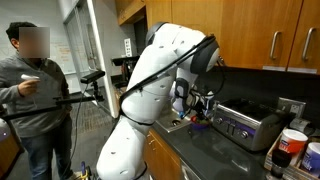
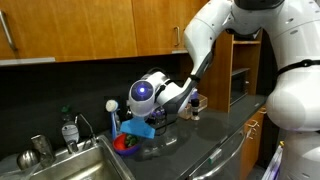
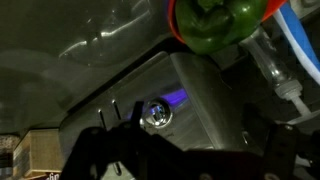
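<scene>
A green pepper (image 3: pixel 212 22) lies in a red bowl (image 3: pixel 180 30) at the top edge of the wrist view. Only part of the bowl shows there. In exterior view 2 the bowl (image 2: pixel 124 146) stands on the counter beside the sink, partly behind my gripper (image 2: pixel 139 135). The wrist view has the dark gripper fingers along its lower edge, spread apart with no object visible between them. My gripper is open. Exterior view 1 shows the hand over the far part of the counter, small and partly hidden by the arm.
A toaster stands against the wall. White-and-red cups (image 1: pixel 291 142) occupy the near right corner. The sink (image 2: pixel 82 165) and a soap bottle (image 2: pixel 70 132) lie on the bowl's left side. The counter's front stretch (image 1: pixel 215 155) is clear.
</scene>
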